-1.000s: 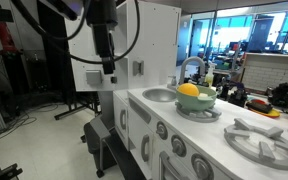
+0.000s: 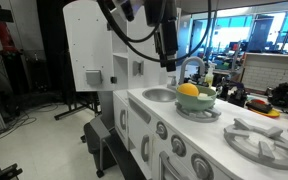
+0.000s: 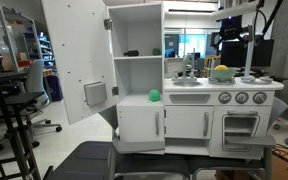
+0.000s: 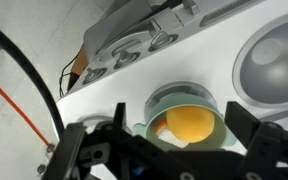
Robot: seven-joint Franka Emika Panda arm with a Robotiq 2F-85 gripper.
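A pale green bowl [image 2: 195,100] stands on the white play-kitchen counter [image 3: 189,87], between the sink and the burner. Inside it rests an orange round thing [image 2: 188,88], with something pale beside it in the wrist view. My gripper is open, its two dark fingers apart and nothing held between them. Seen from the wrist, the bowl [image 4: 184,98] and the orange thing [image 4: 190,124] lie below and between the fingers. Exterior view 2 has the gripper [image 3: 235,43] clear above the bowl.
A sink basin [image 2: 160,94] is beside the bowl, with a tall curved faucet [image 2: 192,66] behind. Stove burners [image 2: 264,143] occupy the near counter. A green object [image 3: 154,95] sits on the counter under the shelves. The large white cabinet door [image 3: 75,60] stands open.
In exterior view 1, my gripper has moved right and upward, from beside the cabinet towards the bowl's side of the counter. The bowl and the orange thing have stayed put.
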